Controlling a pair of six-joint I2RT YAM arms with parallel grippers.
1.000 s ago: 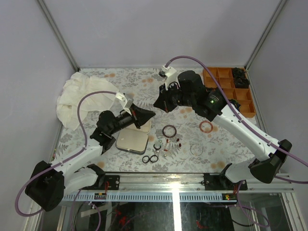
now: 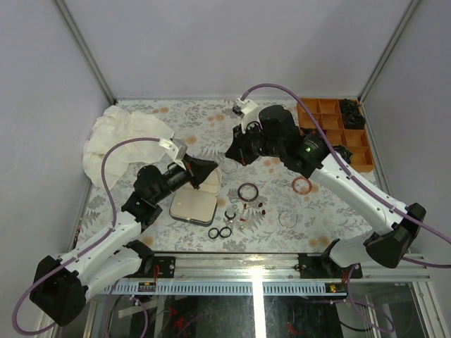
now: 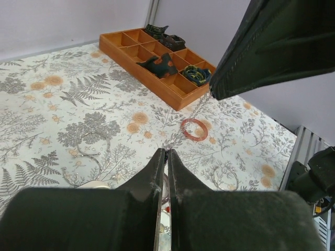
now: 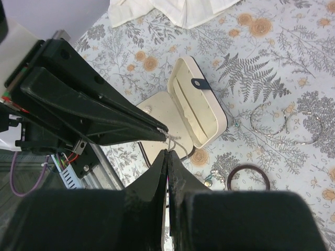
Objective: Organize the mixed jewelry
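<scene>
My left gripper [image 2: 215, 165] is shut above the open cream jewelry box [image 2: 194, 205]. At its tips the right wrist view shows a thin silvery piece of jewelry [image 4: 179, 144]; its full shape cannot be made out. Apart from it, to the right, my right gripper [image 2: 243, 163] is shut, with nothing clearly seen between its fingers. On the cloth lie a dark brown bangle [image 2: 248, 192], a red bangle [image 2: 301, 185], a silver bangle [image 2: 287, 220], two black rings [image 2: 225, 232] and several small pieces. Thin silver bracelets [image 4: 305, 143] lie behind the box's right side.
A wooden compartment tray [image 2: 328, 107] stands at the back right, with dark fabric items [image 3: 159, 65] in some compartments. Bunched white cloth [image 2: 120, 144] covers the back left. Patterned table surface is bare between tray and cloth at the back.
My left gripper has drawn slightly to the left, away from the right one, still above the table. The right arm has hardly moved, and the objects on the table look the same.
</scene>
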